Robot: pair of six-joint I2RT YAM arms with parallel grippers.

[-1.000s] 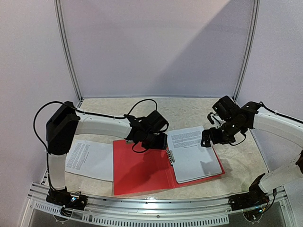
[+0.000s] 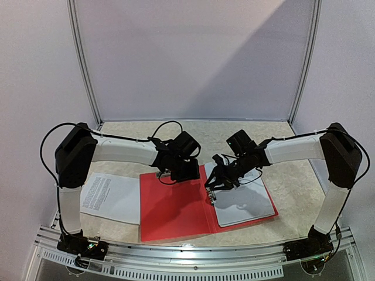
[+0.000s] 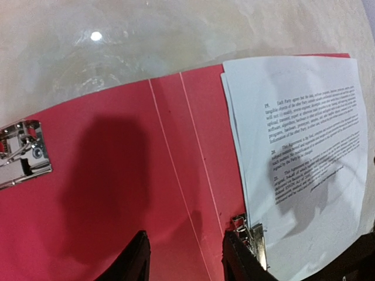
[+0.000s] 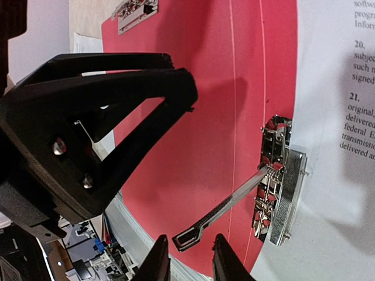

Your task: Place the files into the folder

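Observation:
The red folder (image 2: 170,216) lies open, white printed papers (image 3: 304,146) on its right half. A metal clip with a raised lever (image 4: 228,203) sits beside the spine at the papers' left edge. My right gripper is above that lever's end, its fingers apart and the end visible between them. My left gripper hangs over the folder's left half; its fingertips show at the bottom of the left wrist view, and whether anything is between them is unclear.
Another stack of printed sheets (image 2: 108,197) lies left of the folder. A second metal clip (image 3: 20,152) is on the folder's left half. Bare tabletop (image 2: 299,205) shows at right. Both arms are close together over the folder.
My right arm has moved left from the papers' right side to above the clip by the spine. My left arm has shifted slightly.

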